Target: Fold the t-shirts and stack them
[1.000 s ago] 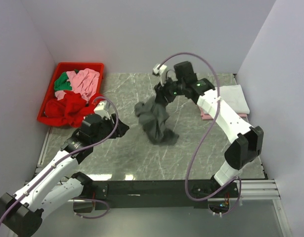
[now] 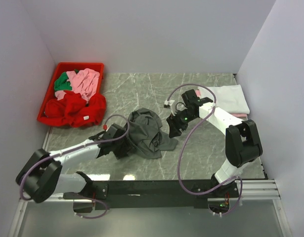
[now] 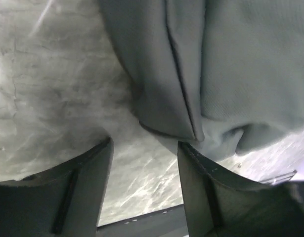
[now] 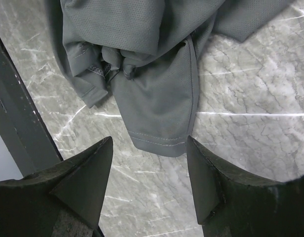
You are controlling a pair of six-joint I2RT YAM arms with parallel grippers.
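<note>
A grey T-shirt (image 2: 147, 133) lies crumpled in the middle of the marble table. My left gripper (image 2: 121, 147) is low at its left edge; in the left wrist view its fingers stand apart below a folded edge of the grey cloth (image 3: 166, 79), with nothing clearly between them. My right gripper (image 2: 175, 127) hangs open just right of the shirt; the right wrist view shows the shirt's flap (image 4: 154, 113) beyond its fingers, which hold nothing.
A red bin (image 2: 102, 67) with red, pink and green garments stands at the back left. Folded white shirts (image 2: 230, 96), with pink beneath, lie at the back right. The table's back middle and front right are clear.
The grey shirt has been let go by my right gripper and lies lower, spread toward the front. The right arm has drawn back; the left has come down to the shirt's left edge.
</note>
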